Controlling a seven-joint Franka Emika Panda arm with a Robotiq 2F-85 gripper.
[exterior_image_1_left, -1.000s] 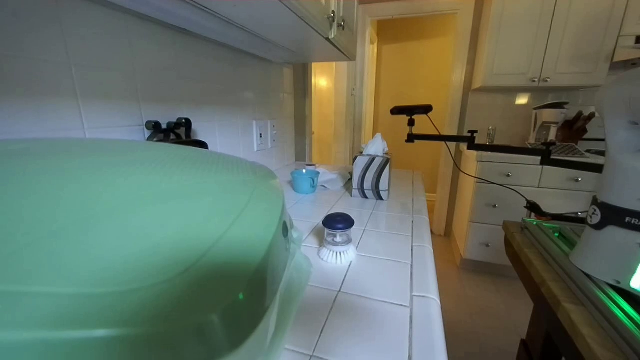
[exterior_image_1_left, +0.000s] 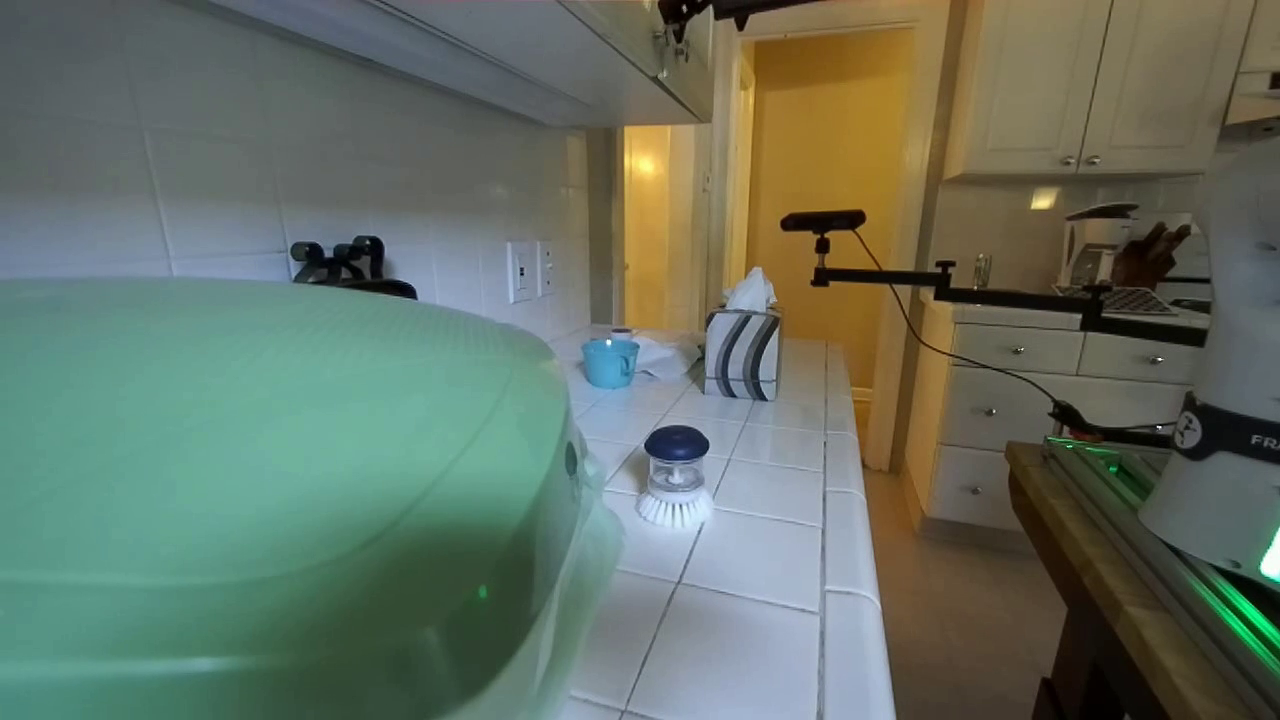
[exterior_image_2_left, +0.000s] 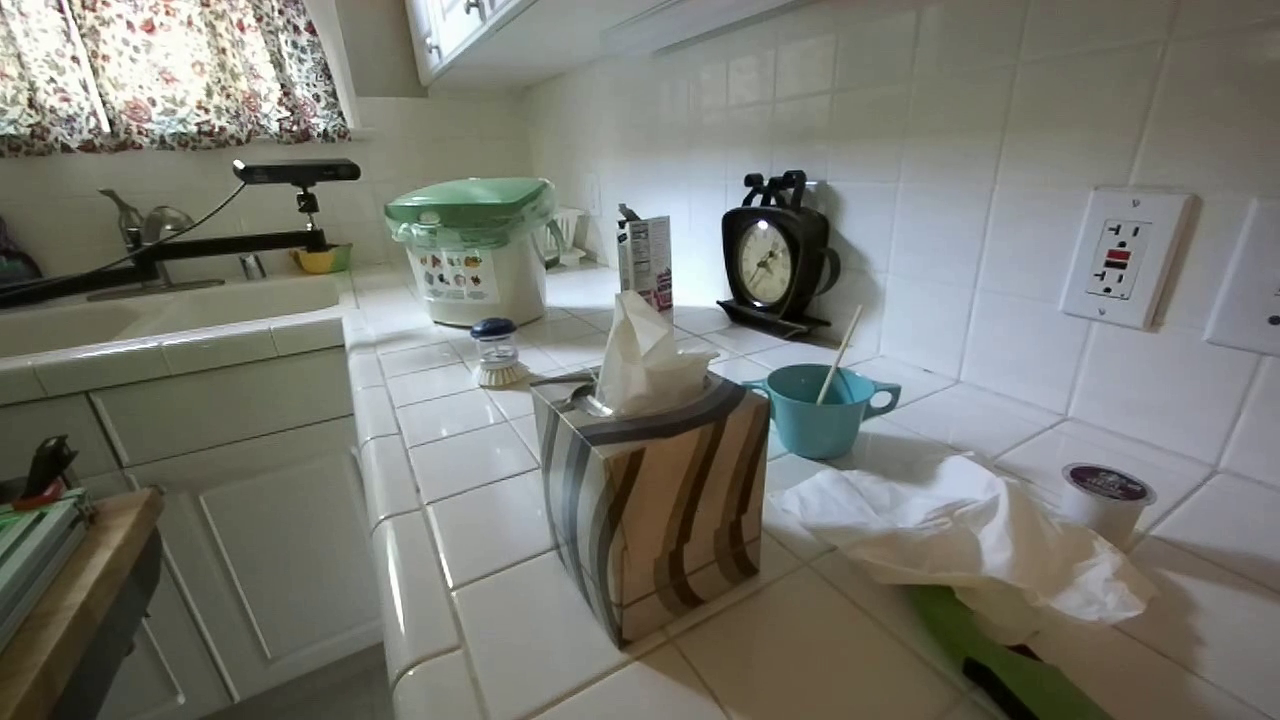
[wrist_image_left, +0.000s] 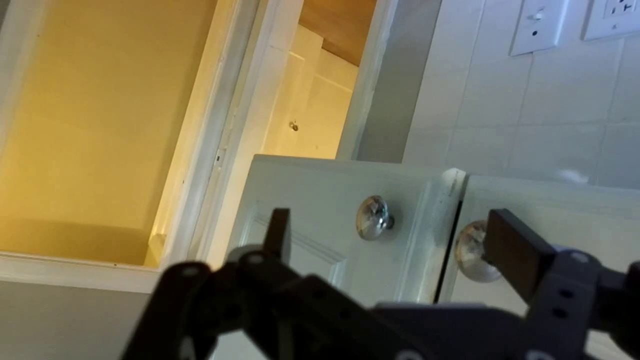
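Observation:
My gripper is open in the wrist view, its dark fingers spread wide with nothing held. Between them shows the pale door of an upper cabinet (wrist_image_left: 324, 186) with a round metal knob (wrist_image_left: 372, 217). A second knob (wrist_image_left: 471, 255), on the neighbouring door, is partly covered by the right-hand finger (wrist_image_left: 517, 255); I cannot tell whether they touch. Both doors look shut or nearly so. In exterior view 1, part of the gripper (exterior_image_1_left: 698, 14) comes in at the top edge, close by the cabinet knobs (exterior_image_1_left: 681, 52).
Below, the tiled counter (exterior_image_1_left: 768, 540) carries a tissue box (exterior_image_2_left: 654, 504), a blue cup (exterior_image_2_left: 816, 414), a dish brush (exterior_image_2_left: 495, 354), a black clock (exterior_image_2_left: 774, 258) and a green-lidded bin (exterior_image_2_left: 480, 258). A camera arm (exterior_image_1_left: 996, 296) juts out at right.
The gripper has entered the top of exterior view 1, now beside the cabinet knobs. Objects on the counter have not moved.

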